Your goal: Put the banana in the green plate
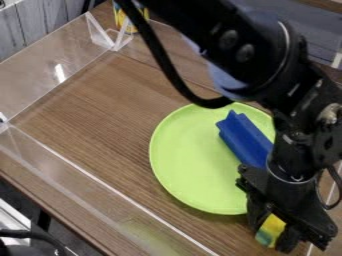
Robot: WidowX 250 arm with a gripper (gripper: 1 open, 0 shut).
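Note:
The banana (pixel 271 230), yellow with a greenish-blue patch near its tip, shows at the bottom right, in front of the green plate. Only its near end is visible, because the black gripper (pixel 285 222) covers the rest. Its fingers reach down around the banana from both sides, but whether they are closed firmly on it is hard to see. Left of and behind the gripper, the green plate (pixel 194 160) lies flat on the wooden table, the gripper overlapping its right front rim in view.
A blue block (pixel 246 139) rests on the plate's right side, close to the arm. Clear plastic walls (pixel 80 180) border the table at the left and front. The table (pixel 100 110) is bare left of the plate. A yellow-labelled can (pixel 123 18) stands at the back.

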